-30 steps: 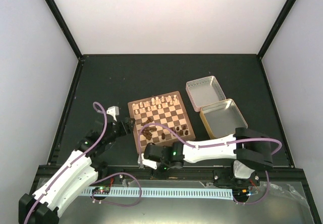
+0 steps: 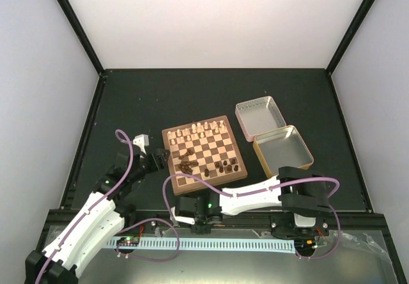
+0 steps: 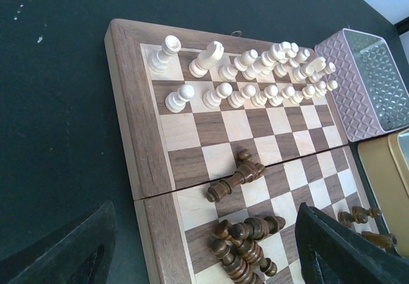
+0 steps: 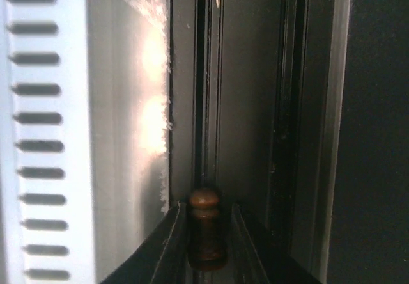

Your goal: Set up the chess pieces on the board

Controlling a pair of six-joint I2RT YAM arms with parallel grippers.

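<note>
The chessboard (image 2: 225, 123) holds white pieces in two rows along the back. Dark pieces lie toppled on its left part, for instance a fallen piece (image 3: 233, 182), with others standing at front right. My left gripper is open above the board's left edge, nothing between its fingers. My right gripper is low beyond the board's front edge. In the right wrist view a dark piece (image 4: 206, 242) sits between its fingertips in a black channel beside a slotted metal strip; whether the fingers grip it I cannot tell.
A silver tray (image 2: 259, 111) and a tan-rimmed tray (image 2: 284, 146) stand right of the board. The dark table around the left and back of the board is clear. The slotted strip (image 2: 211, 245) runs along the front.
The right arm has moved toward the front and a little left, drawing back from the board's front edge. The left arm has barely moved.
</note>
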